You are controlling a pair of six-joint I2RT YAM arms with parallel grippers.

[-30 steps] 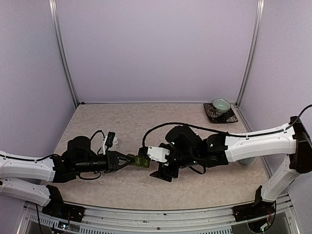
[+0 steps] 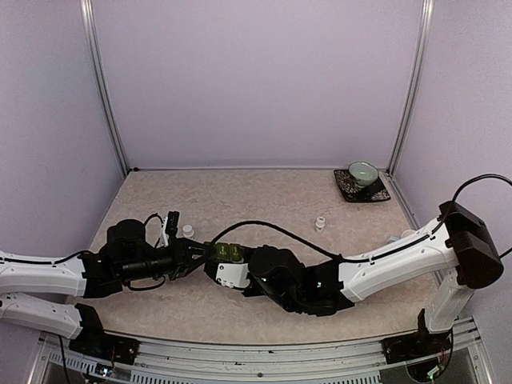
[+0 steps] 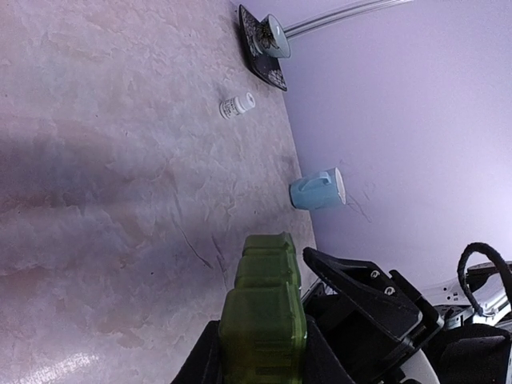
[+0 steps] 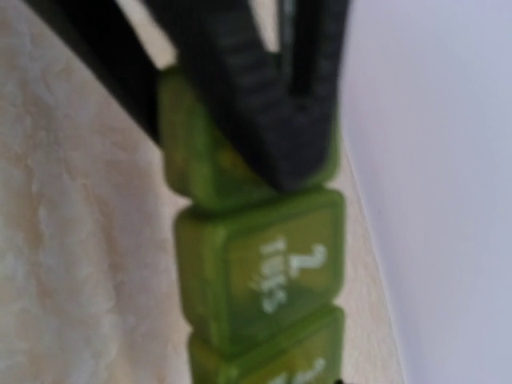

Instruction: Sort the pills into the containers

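Observation:
A green pill organizer [image 3: 262,320] with lidded compartments is held at one end by my left gripper [image 2: 200,253] above the front middle of the table. My right gripper is beside it; in the right wrist view my left gripper's black fingers lie over the top compartment, above one lettered "2 TUES". Whether they are closed on it I cannot tell. A small white bottle [image 2: 320,223] stands right of centre, and another white bottle [image 2: 188,231] is behind my left gripper.
A dark patterned tray [image 2: 351,192] with a pale green bowl [image 2: 363,173] sits at the back right. A light blue mug [image 3: 314,190] stands near the right wall. The back middle of the table [image 2: 240,192] is clear.
My right gripper has swung leftward and turned round onto the organizer. The left gripper with the organizer has shifted slightly left and up in the top view.

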